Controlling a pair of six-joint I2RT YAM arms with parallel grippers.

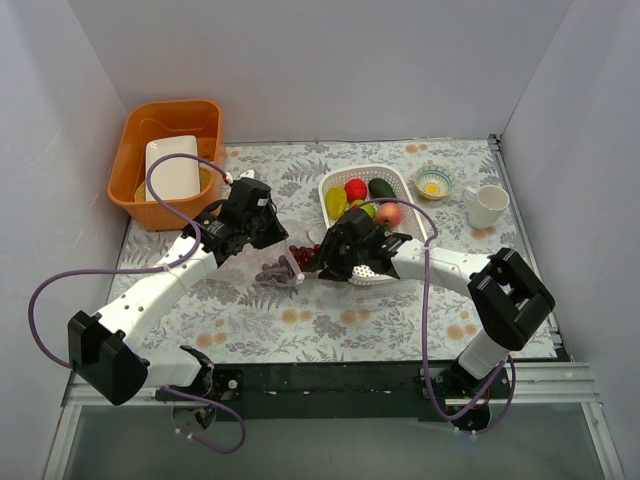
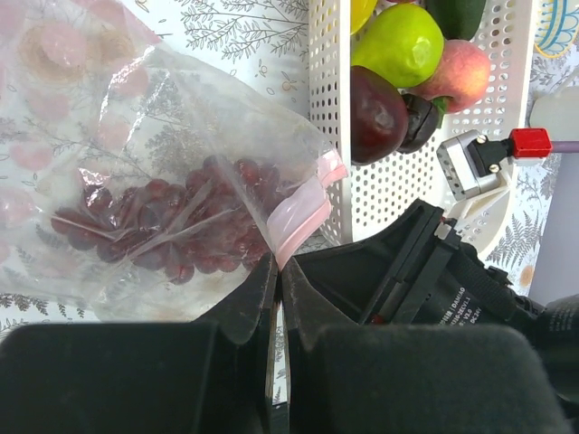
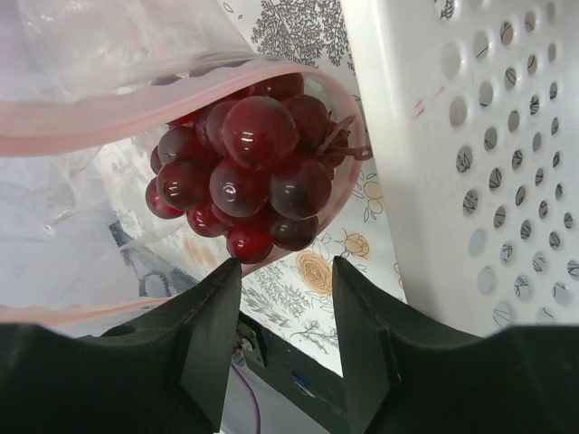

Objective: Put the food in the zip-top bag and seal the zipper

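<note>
A clear zip top bag (image 2: 208,99) with a pink zipper strip (image 2: 303,215) lies on the patterned table. Dark red grapes (image 3: 244,185) are bunched inside it, some of them right at the open mouth, their stem (image 3: 339,143) pointing out. My left gripper is shut on the bag's rim at the zipper strip. Just outside the mouth, my right gripper stands open below the grapes, nothing between its fingers. From above, the right gripper (image 1: 326,268) appears between the bag mouth and the white basket.
The white basket (image 3: 389,117), holding fruit such as a peach (image 2: 460,76) and a green pear (image 2: 398,45), stands close beside the bag mouth. An orange bin (image 1: 128,150) is at back left; a bowl (image 1: 433,181) and mug (image 1: 486,206) at back right. The front table is clear.
</note>
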